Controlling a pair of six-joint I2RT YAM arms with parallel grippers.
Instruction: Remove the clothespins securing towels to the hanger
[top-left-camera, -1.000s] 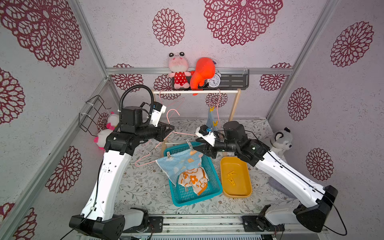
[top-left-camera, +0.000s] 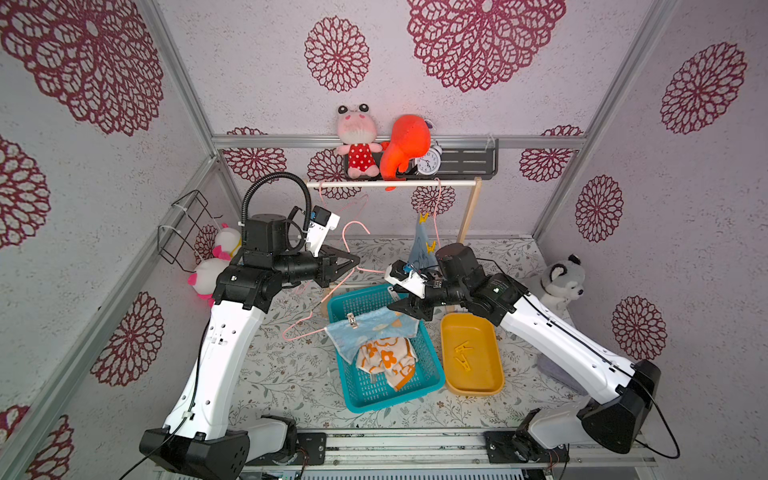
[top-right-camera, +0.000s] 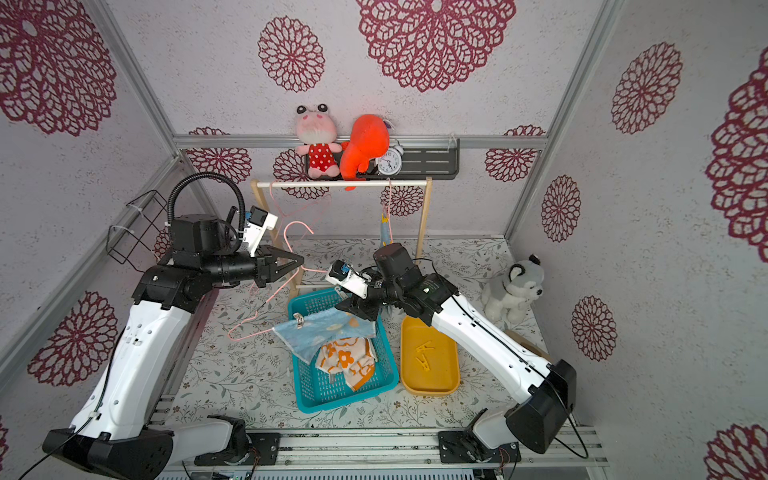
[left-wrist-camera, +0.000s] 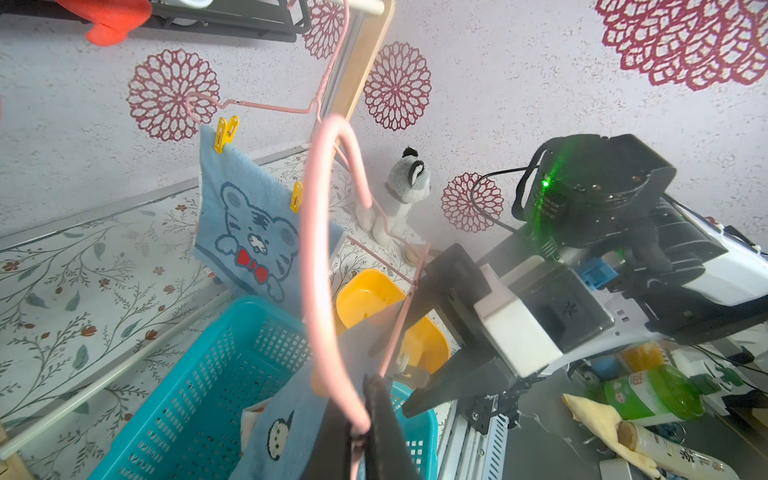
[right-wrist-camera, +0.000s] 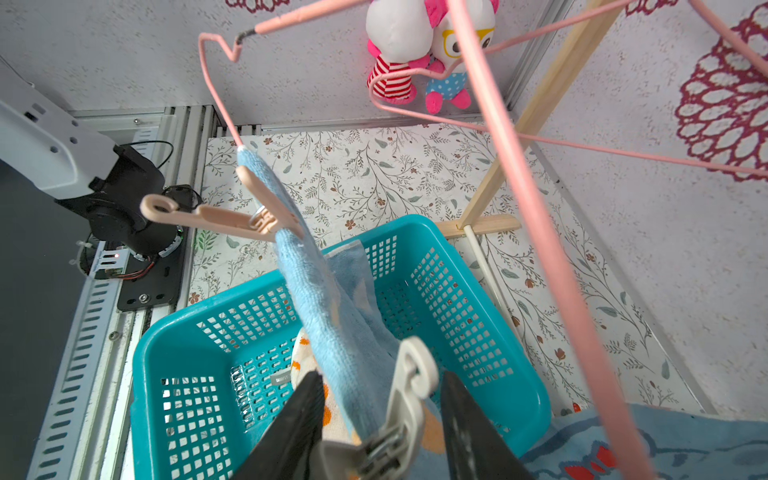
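Observation:
My left gripper (top-left-camera: 356, 260) is shut on the pink hanger (left-wrist-camera: 320, 240), near the base of its hook. A blue towel (right-wrist-camera: 320, 312) hangs from the hanger's lower bar over the basket. One beige clothespin (right-wrist-camera: 268, 216) grips the towel near the bar's far end in the right wrist view. Another beige clothespin (right-wrist-camera: 413, 392) stands between the parted fingers of my right gripper; contact with the fingers is unclear. Behind, a blue bear towel (left-wrist-camera: 252, 224) hangs on another hanger with yellow clothespins (left-wrist-camera: 226, 133).
A teal basket (top-left-camera: 349, 400) below holds an orange-and-white cloth (top-left-camera: 388, 360). To its right, a yellow tray (top-left-camera: 492, 368) contains yellow clothespins (top-left-camera: 462, 357). The wooden rack (top-left-camera: 470, 209) stands behind. Bare table lies left of the basket.
The left gripper, hanger and towel have shifted right and slightly toward the front. My right gripper has moved slightly left and down, closing in on the towel's right end.

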